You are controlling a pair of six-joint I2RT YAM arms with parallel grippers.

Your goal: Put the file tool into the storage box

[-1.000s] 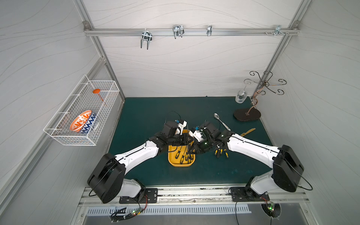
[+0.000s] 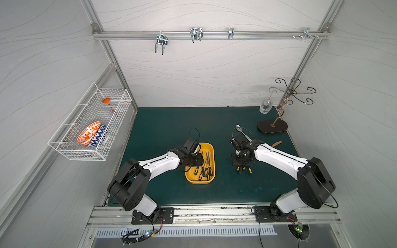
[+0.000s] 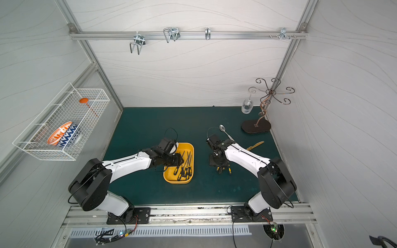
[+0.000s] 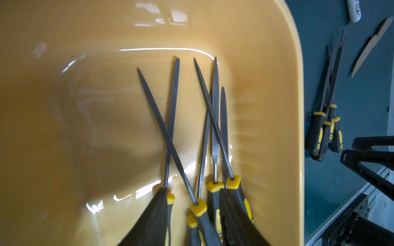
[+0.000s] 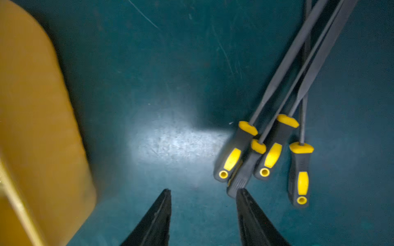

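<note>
The yellow storage box (image 2: 200, 180) holds several files (image 4: 176, 162) with black-and-yellow handles, some crossed. My left gripper hangs low over it, fingers apart above the handles; whether anything is between them is unclear, and nothing looks lifted. To the right of the box, several more files (image 5: 277, 147) lie bunched on the mat, handles toward the front. My right gripper is open over them, just short of the handles in its wrist view, with nothing between its fingers.
A spoon (image 2: 244, 131) and a wooden knife (image 3: 255, 145) lie behind the loose files. A metal stand (image 2: 272, 126) and a glass (image 2: 266, 106) stand back right. A wire basket (image 2: 99, 155) with bowls hangs left. The back-left mat is clear.
My right gripper has moved rightward, away from the box to above the loose files. My left arm has drawn back slightly from where the grippers were close together.
</note>
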